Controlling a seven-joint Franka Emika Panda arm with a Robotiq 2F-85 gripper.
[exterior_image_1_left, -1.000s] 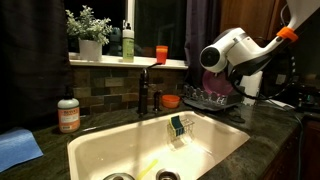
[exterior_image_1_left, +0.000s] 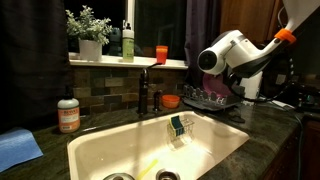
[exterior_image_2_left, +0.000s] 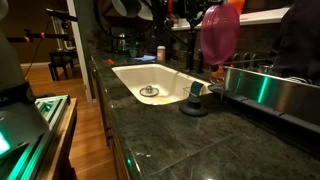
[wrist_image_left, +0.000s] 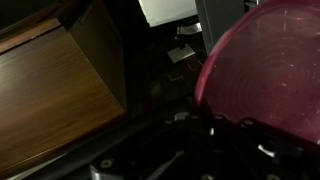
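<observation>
A pink, partly see-through round dish (wrist_image_left: 265, 75) fills the right side of the wrist view, its rim running down between the fingers of my gripper. My gripper is shut on that rim. In exterior view 2 the pink dish (exterior_image_2_left: 221, 34) hangs tilted on edge above the counter, near the metal dish rack (exterior_image_2_left: 285, 97), apart from it. In exterior view 1 the white arm (exterior_image_1_left: 230, 55) reaches in front of the rack (exterior_image_1_left: 210, 98); the fingers cannot be made out there.
The white sink (exterior_image_1_left: 150, 147) holds a small wire caddy (exterior_image_1_left: 180, 128). Around it stand a faucet (exterior_image_1_left: 143, 95), an orange bowl (exterior_image_1_left: 170, 101) and a soap bottle (exterior_image_1_left: 68, 112). A dark stand (exterior_image_2_left: 195, 103) is at the sink's edge. The near counter (exterior_image_2_left: 170, 140) is clear.
The arm has shifted only very slightly at the right of exterior view 1. The sink and the things around it have stayed put.
</observation>
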